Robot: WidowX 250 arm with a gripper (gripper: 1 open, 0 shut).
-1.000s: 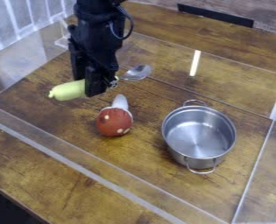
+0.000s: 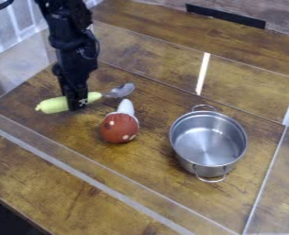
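Note:
My black gripper [image 2: 73, 96] is low over the wooden table at the left, shut on a pale yellow-green elongated object [image 2: 53, 106] that lies at or just above the surface. A silver spoon [image 2: 119, 91] head is at its right end. Below that are a red round object [image 2: 119, 128] with light spots and a small white item [image 2: 127, 108] behind it.
A steel pot [image 2: 208, 144] with two handles stands on the right. A white strip [image 2: 203, 72] lies at the back. The front and far back of the table are clear, with transparent edges along the left and front.
My arm has moved back and to the left, lowering the yellow-green object toward the table, away from the red object. The pot has not moved.

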